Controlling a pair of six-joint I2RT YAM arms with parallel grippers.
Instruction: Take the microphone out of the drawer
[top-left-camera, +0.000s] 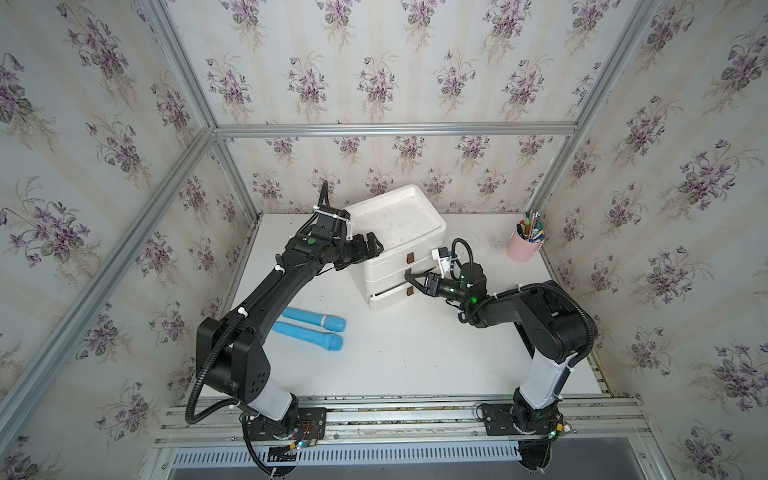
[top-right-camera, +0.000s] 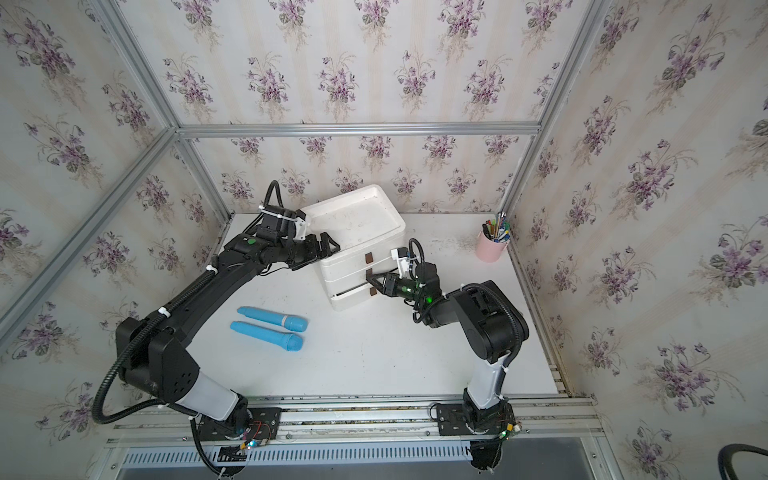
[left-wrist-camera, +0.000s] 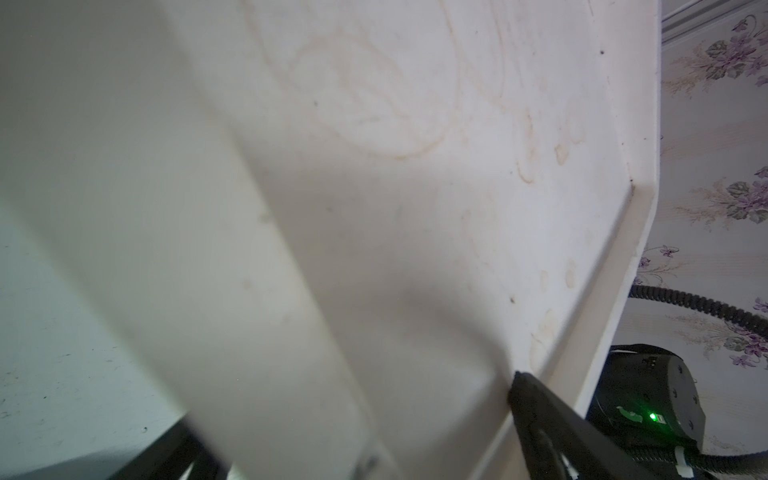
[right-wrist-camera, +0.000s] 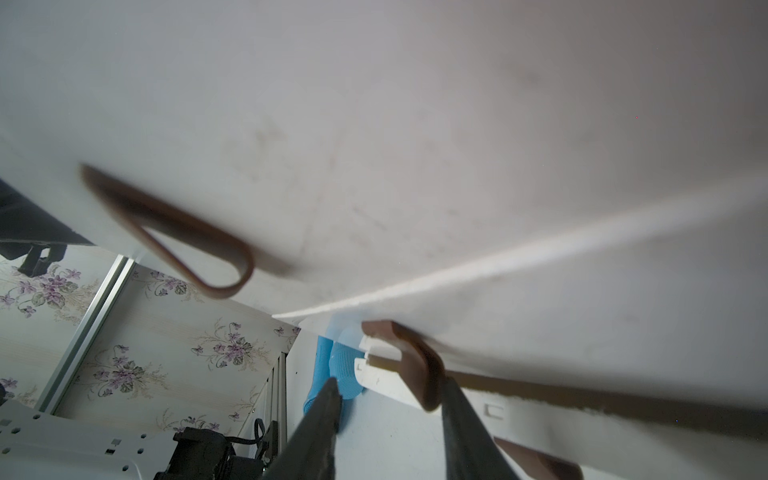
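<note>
The white drawer unit (top-left-camera: 400, 224) stands in the middle of the table with three brown handles in a column on its front. Its bottom drawer (top-left-camera: 389, 300) is slightly ajar; what lies inside is hidden. My left gripper (top-left-camera: 367, 246) is open at the top's near left corner, the raised rim (left-wrist-camera: 240, 264) running between its fingers. At the front, my right gripper has its fingers apart, close to the middle handle (right-wrist-camera: 416, 372), which appears near the right finger's tip. Two blue microphones (top-left-camera: 314, 319) lie on the table to the left.
In the back right corner stands a pink cup (top-left-camera: 523, 246) full of pens. A dark object (top-left-camera: 525, 339) lies partly hidden under the right arm. Bare table (top-left-camera: 408, 352) stretches in front of the unit.
</note>
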